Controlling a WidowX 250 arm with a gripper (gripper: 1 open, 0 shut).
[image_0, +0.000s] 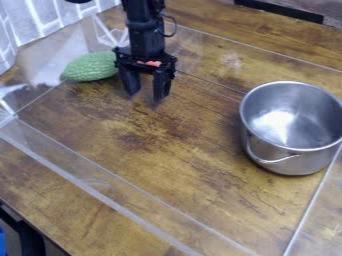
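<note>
My black gripper (143, 78) reaches down from the top of the view to the back left of the wooden table. Beside it on the left lies a green, bumpy oblong object (88, 67). A small red item (154, 64) shows just behind the gripper, mostly hidden by it. Whether the fingers hold anything I cannot tell.
A large steel pot (291, 128) stands at the right. The middle and front of the wooden tabletop (160, 165) are clear, inside clear plastic edging. A pale curtain-like backdrop is at the top left.
</note>
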